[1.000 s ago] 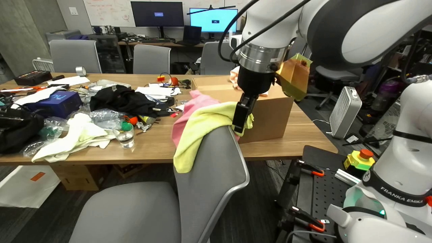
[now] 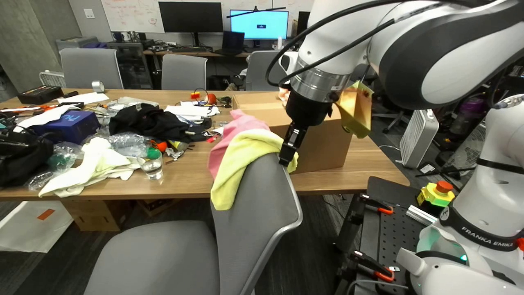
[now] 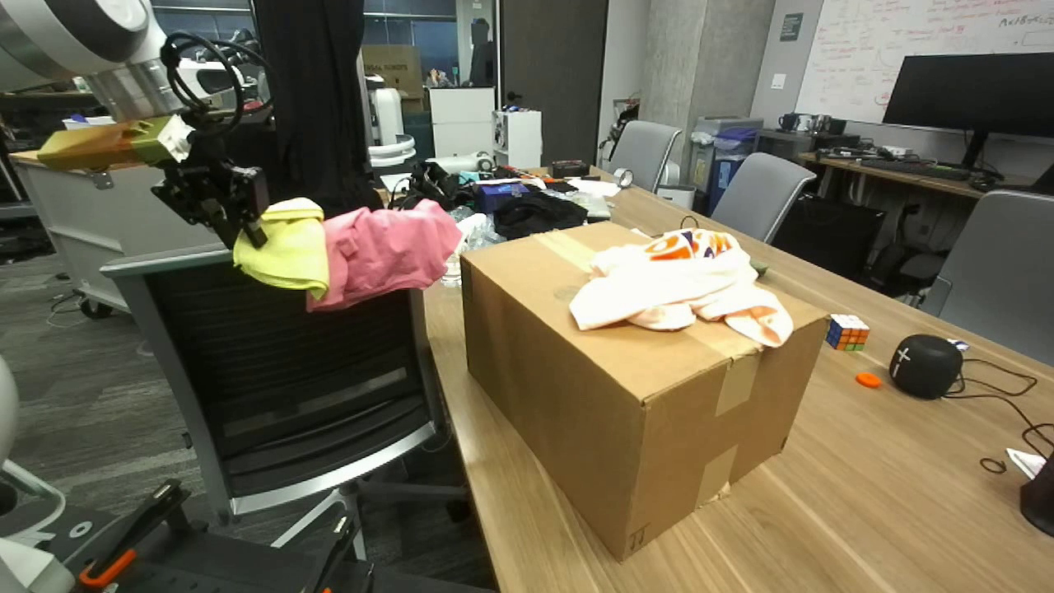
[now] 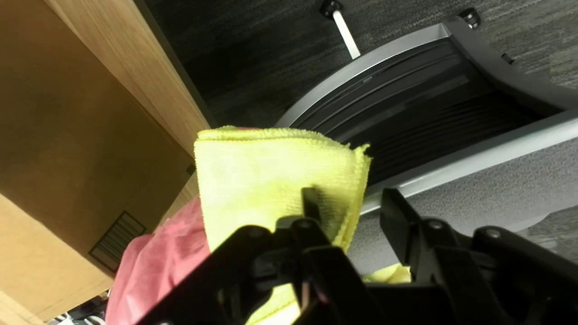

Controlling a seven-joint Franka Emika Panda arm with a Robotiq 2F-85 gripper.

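Observation:
A yellow cloth drapes over the top of the grey chair's backrest, beside a pink cloth that also hangs there. At the yellow cloth's near end stands my gripper, pointing down at the chair's top edge. In the wrist view the gripper is open, its fingers apart. One finger lies over the yellow cloth, while the other is over the chair's rim. No cloth shows pinched between them, though the lower fingers hide part of it.
A large cardboard box stands on the table close to the chair, with a white and orange cloth on top. Clutter and a glass occupy the table's left side. Dark floor is free below the chair.
My gripper has shifted slightly left and its fingers have spread. The yellow cloth's right end has moved left and now hangs a little lower. The pink cloth's visible part looks the same.

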